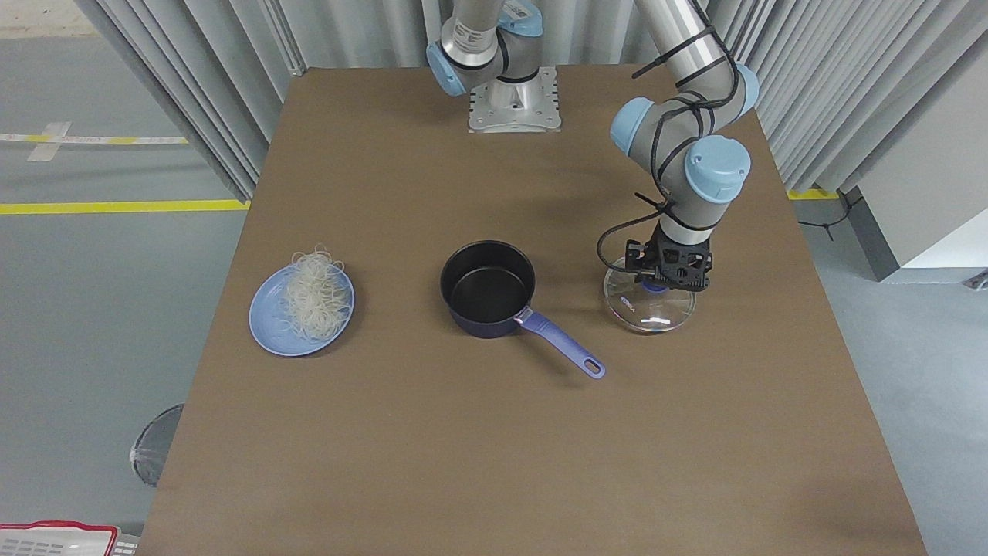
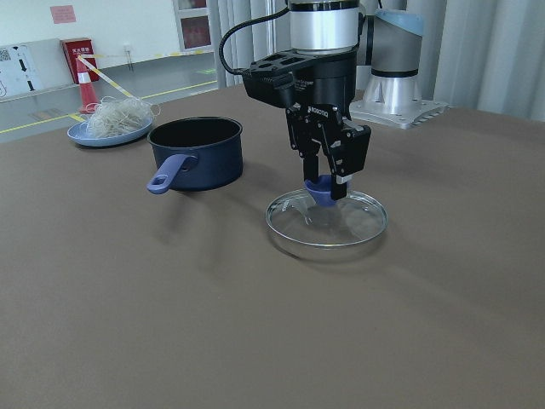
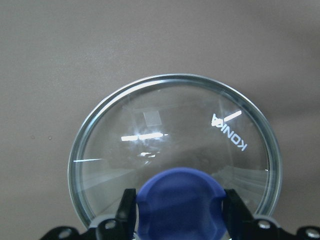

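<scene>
A glass lid with a blue knob is held just above the table to the right of the dark pot, which stands uncovered with its blue handle pointing toward the front right. My gripper is shut on the lid's knob, directly above the lid. In the wrist view the knob sits between the fingertips, with the clear glass around it. A blue plate holding pale noodles lies left of the pot.
The brown table is clear at the front and across the back left. The robot's base plate stands at the back edge.
</scene>
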